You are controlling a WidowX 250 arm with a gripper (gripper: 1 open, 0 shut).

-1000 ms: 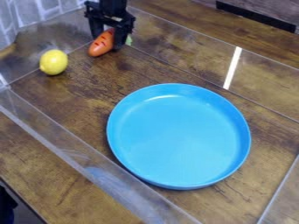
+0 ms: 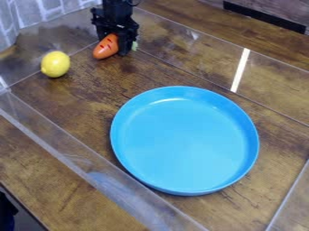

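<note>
My black gripper (image 2: 115, 29) is at the top centre-left, down over an orange carrot (image 2: 105, 49) with a green top lying on the wooden table. Its fingers are around the carrot's upper part; whether they grip it is too small to tell. A yellow lemon (image 2: 56, 63) lies to the left, and a large blue plate (image 2: 183, 140) sits at the centre right.
Clear plastic walls (image 2: 72, 153) border the work area at the left and lower left. A white strip (image 2: 239, 70) marks the wood at the upper right. The table between carrot and plate is clear.
My gripper has shifted slightly around the carrot over the last second. The lemon and plate have not moved.
</note>
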